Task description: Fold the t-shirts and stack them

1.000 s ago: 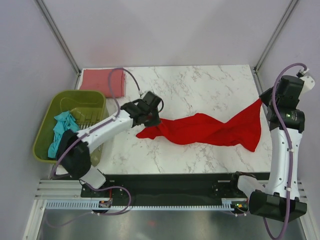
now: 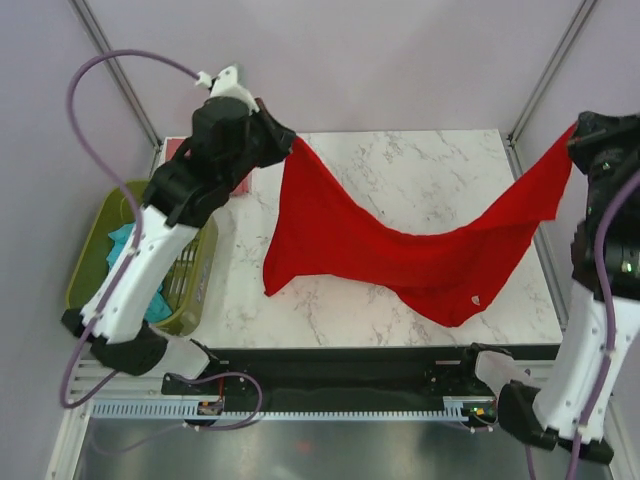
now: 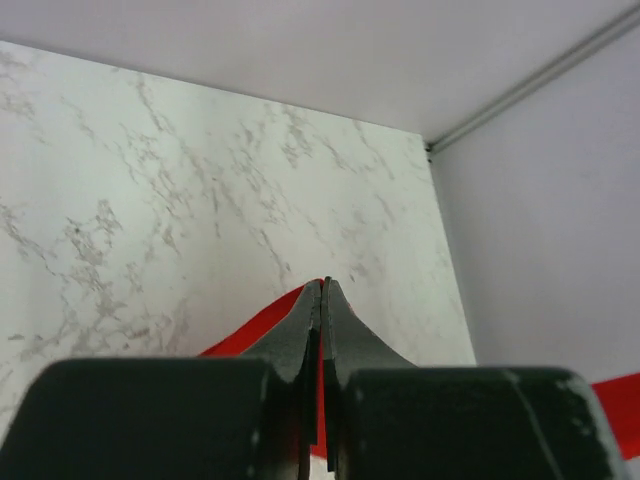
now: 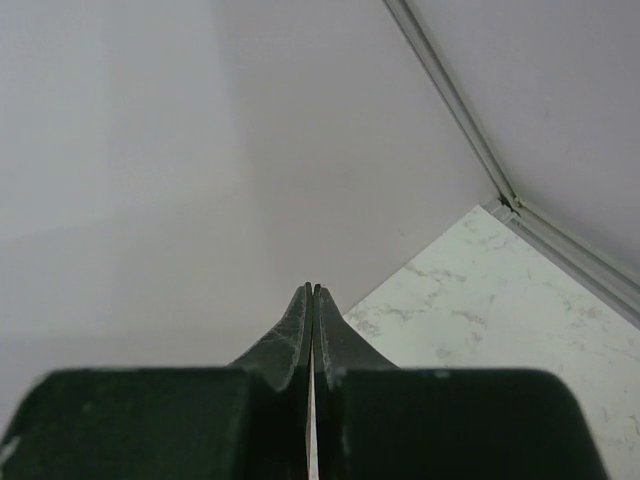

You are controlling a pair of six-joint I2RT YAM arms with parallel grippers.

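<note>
A red T-shirt [image 2: 400, 260] hangs stretched between my raised grippers, its lower part near or on the marble table. My left gripper [image 2: 287, 142] is shut on its left corner at the upper left; in the left wrist view red cloth shows at its fingertips [image 3: 312, 300]. My right gripper [image 2: 574, 135] holds the other corner at the upper right; in the right wrist view its fingers are shut, with the cloth mostly hidden below them.
A green basket [image 2: 100, 230] with teal cloth [image 2: 150, 305] stands at the left. A pink folded cloth [image 2: 240, 185] lies behind my left arm. Marble [image 2: 400, 160] is clear at the back, between grey walls.
Both grippers have risen from lower positions with the red T-shirt, which has opened out.
</note>
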